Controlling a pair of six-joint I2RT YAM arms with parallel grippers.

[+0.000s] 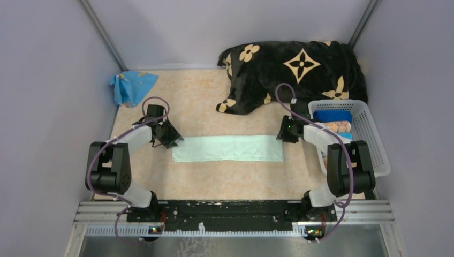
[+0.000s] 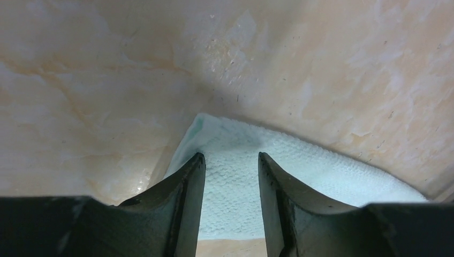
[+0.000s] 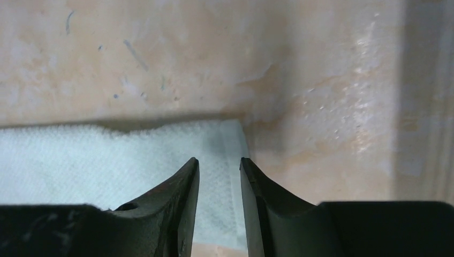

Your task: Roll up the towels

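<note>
A pale mint towel [image 1: 227, 148] lies as a long flat strip across the middle of the table. Its top left corner shows in the left wrist view, where my left gripper hangs over it, fingers apart, with flat towel and a strip of bare table seen through the gap. At the strip's other end, my right gripper is open above the top right corner, the towel's [image 3: 155, 166] edge running below its fingertips. Whether any fingertip touches the cloth cannot be told.
A white basket [image 1: 378, 147] holding several rolled towels stands at the right, close to my right arm. A dark patterned blanket [image 1: 300, 75] is heaped at the back right, and a blue cloth [image 1: 131, 88] lies at the back left. Bare table [image 1: 230, 179] lies in front of the strip.
</note>
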